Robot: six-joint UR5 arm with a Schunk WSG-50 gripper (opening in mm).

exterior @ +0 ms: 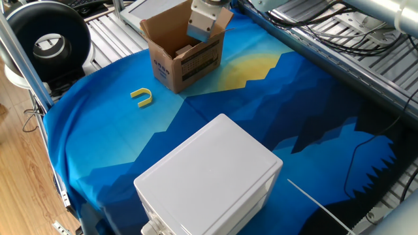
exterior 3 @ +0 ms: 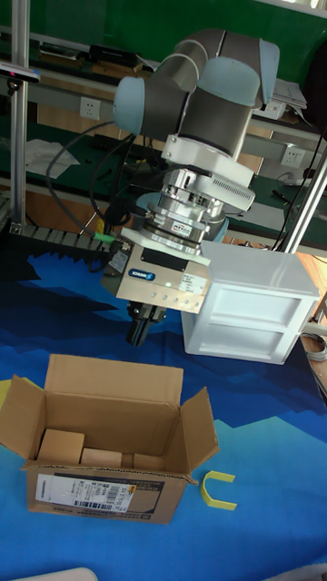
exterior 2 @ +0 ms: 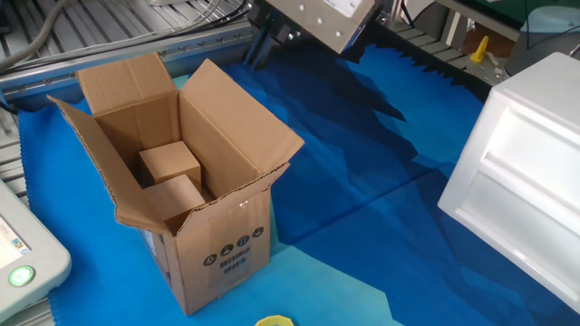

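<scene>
An open cardboard box stands on the blue patterned cloth, its flaps spread outward. Inside lie smaller brown boxes, two of them clear in exterior view 2. My gripper hangs tilted behind the box in exterior view 3, its dark fingers pointing down. Those fingers appear beyond the box's flap in exterior view 2, close together. Nothing shows held there, but how far apart they stand is unclear. A yellow U-shaped piece lies on the cloth beside the box.
A white drawer unit occupies the near side of the cloth in exterior view 1. A thin white rod lies to its right. Open cloth separates box and unit. A screen device with a green button sits at the left in exterior view 2.
</scene>
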